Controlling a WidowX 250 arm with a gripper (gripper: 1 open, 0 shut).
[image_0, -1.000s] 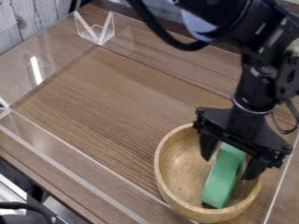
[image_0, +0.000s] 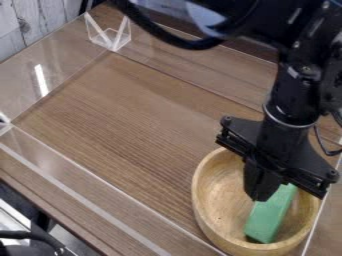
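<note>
My black gripper (image_0: 278, 160) is over the upper part of a round tan bowl (image_0: 221, 205) at the lower right. A green elongated object (image_0: 273, 216) lies tilted in the bowl, its upper end hidden under the gripper. I cannot see what, if anything, is between the fingers.
The wooden table (image_0: 120, 130) is clear across its left and middle. A small clear wire-like holder (image_0: 110, 30) stands at the back left. Dark cables run at the lower left edge.
The gripper's fingers have drawn together and now cover more of the green object's upper end. The bowl has moved slightly to the right since about a second ago.
</note>
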